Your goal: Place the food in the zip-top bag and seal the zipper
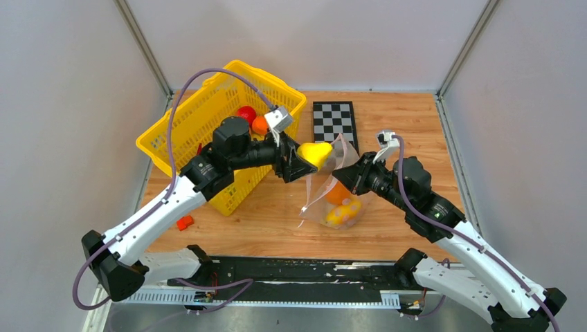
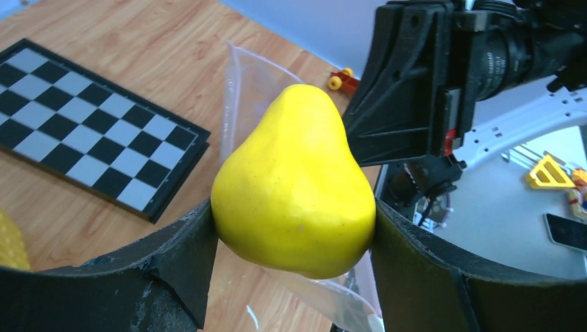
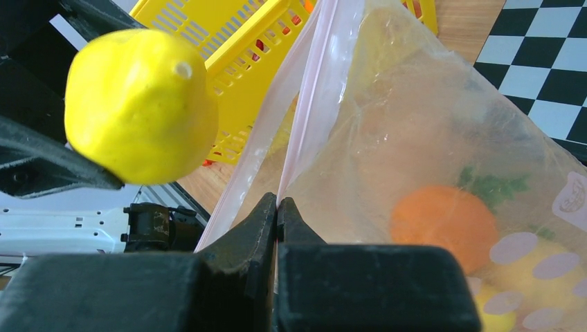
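Observation:
A yellow pear-shaped food (image 2: 294, 187) sits between the fingers of my left gripper (image 1: 306, 164), which is shut on it beside the bag's mouth. The clear zip top bag (image 3: 387, 138) gapes on its left side, with an orange food (image 3: 444, 225) and something yellow inside it. My right gripper is shut on the bag's edge, the film pinched thinly between its fingertips. In the right wrist view the pear hangs left of the pink zipper strip (image 3: 310, 117), outside the bag.
The yellow basket (image 1: 287, 97) at the back left holds more food, including a red piece (image 1: 247, 113). A checkered board (image 1: 333, 124) lies behind the bag. One small red object (image 1: 185, 222) rests left of centre; a small red toy with yellow wheels lies at the table's front right.

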